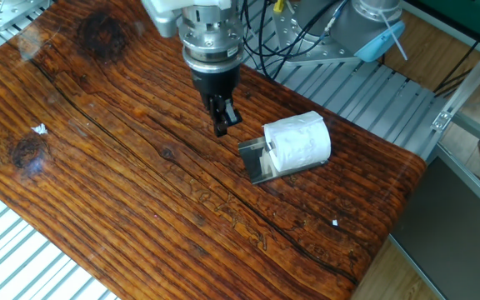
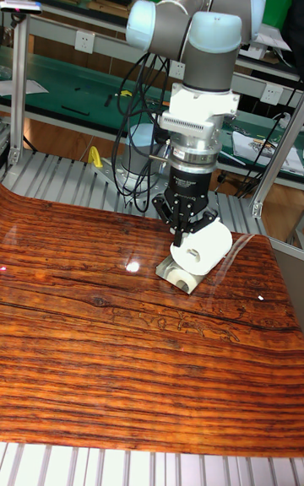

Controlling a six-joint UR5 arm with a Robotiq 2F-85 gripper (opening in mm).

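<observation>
A white paper roll lies on its side in a metal holder near the right part of the wooden table. In exterior view 3 the roll shows its round end and core hole, with the holder beneath it. My black gripper points down above the table, left of the roll in exterior view 2 and apart from it. From exterior view 3 the gripper overlaps the roll's upper left edge. Its fingertips are too small and dark to tell how far apart they stand. Nothing shows held.
White scraps lie at the table's left, and another small scrap is at the right. Black cables hang behind the gripper. Much of the wooden table is bare toward the front.
</observation>
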